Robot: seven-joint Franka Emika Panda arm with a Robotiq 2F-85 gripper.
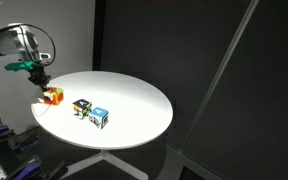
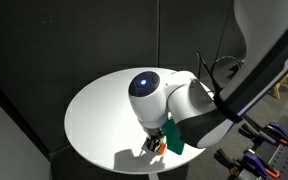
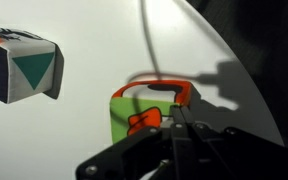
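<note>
An orange and green box [image 1: 53, 95] lies near the left edge of the round white table [image 1: 134, 88]. In the wrist view, its green face with an orange patch [image 3: 142, 121] shows just ahead of my gripper. My gripper is shut, with nothing visible between its fingers; the tips are at the box's side, and whether they touch it is hard to tell. The arm's white body [image 2: 156, 97] hides most of the box in exterior view 2, leaving only a bit of orange showing.
Two more patterned boxes stand farther along the table: a dark multicoloured one [image 1: 81, 108] and a blue and white one [image 1: 99, 117]. The table's back and right side are bare. Its edge curves close behind the orange and green box.
</note>
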